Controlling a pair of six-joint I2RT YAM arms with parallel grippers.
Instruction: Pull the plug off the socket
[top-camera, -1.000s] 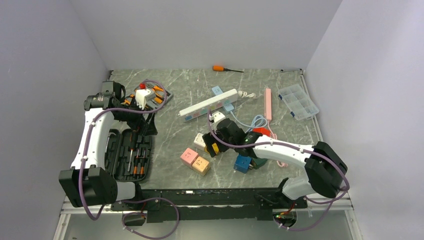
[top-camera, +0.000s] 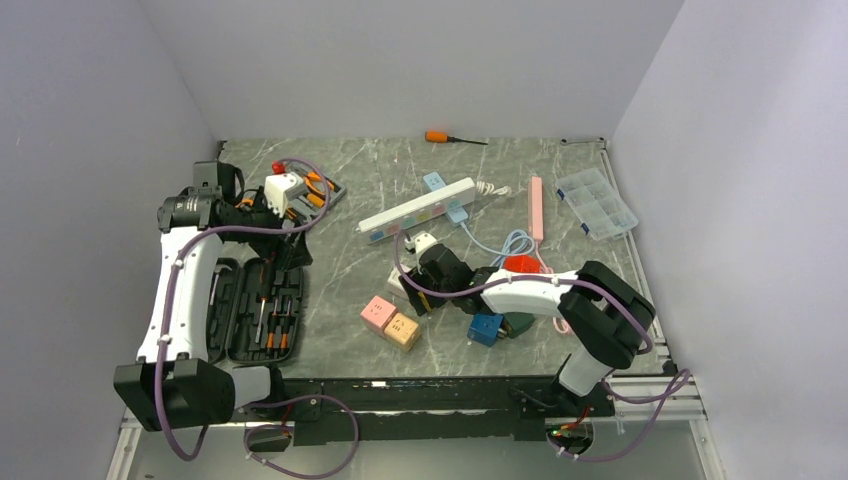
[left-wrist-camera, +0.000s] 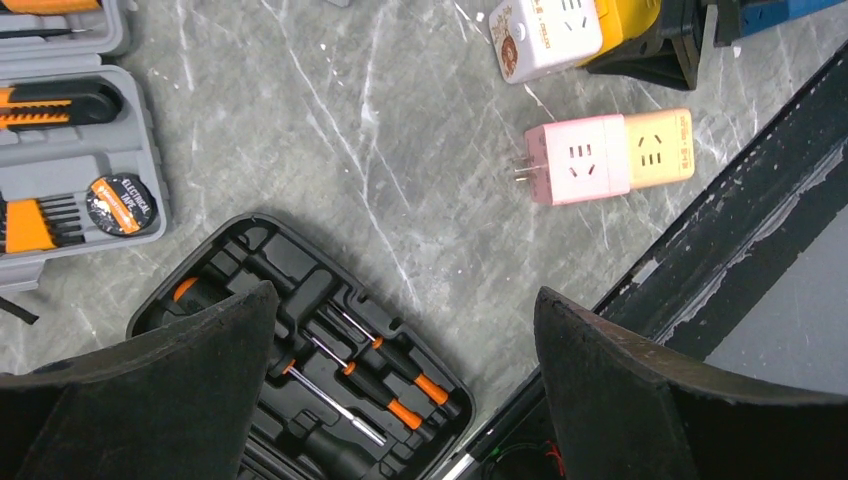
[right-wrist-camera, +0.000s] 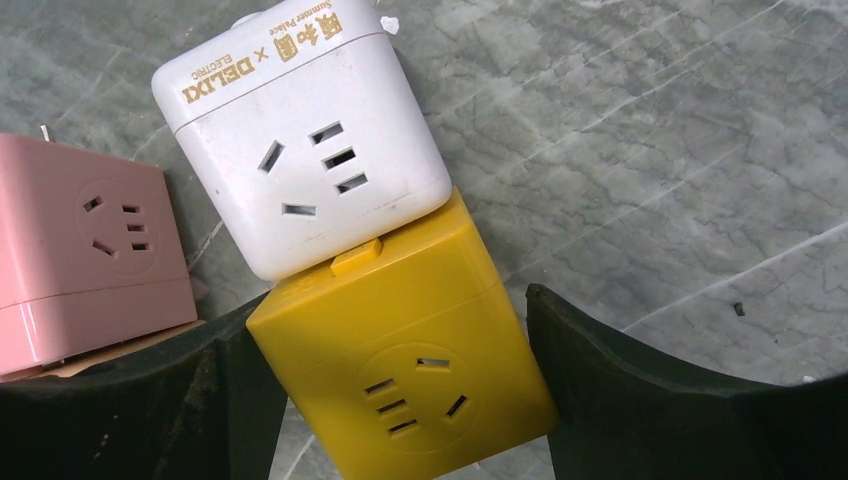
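Note:
My right gripper has its fingers down on either side of a yellow cube socket (right-wrist-camera: 420, 300), part open; whether it grips firmly I cannot tell. The yellow socket touches a white cube socket (right-wrist-camera: 300, 170); any plug between them is hidden. To their left a pink socket (right-wrist-camera: 80, 230) sits against a beige one (left-wrist-camera: 660, 145); pins stick out of the pink one's far side. My left gripper hangs open over the tool cases at the left, with nothing between its fingers.
Power strips (top-camera: 415, 208) (top-camera: 535, 210) and cables lie behind. Blue (top-camera: 485, 328) and green sockets sit right of the right gripper. A clear organizer (top-camera: 597, 202) is at back right, a black tool case (top-camera: 250, 340) at left. Bare table lies centre-left.
My right arm has moved left and lowered, bringing its gripper over the yellow socket. The left arm has shifted slightly.

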